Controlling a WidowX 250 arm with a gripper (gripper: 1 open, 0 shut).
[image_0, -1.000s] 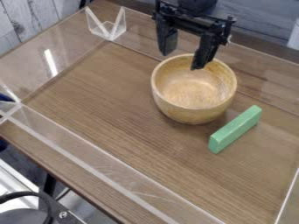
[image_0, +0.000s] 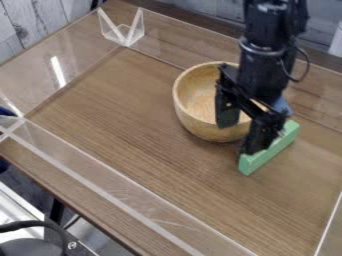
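My black gripper (image_0: 246, 120) reaches down from the top over the right side of a round tan bowl (image_0: 198, 105), its fingers open and pointing at a green oblong block (image_0: 271, 155) on the wooden table (image_0: 107, 160). The block lies diagonally at the bowl's lower right, partly behind the fingers. Whether the fingertips touch it is unclear. The arm hides part of the bowl.
A clear angular object (image_0: 122, 28) stands at the upper left. A black cable or part (image_0: 34, 230) is at the lower left corner. The table's left and front are largely bare.
My gripper has come forward and down from the back of the table, across the bowl toward the green block. The bowl and block appear in the same places.
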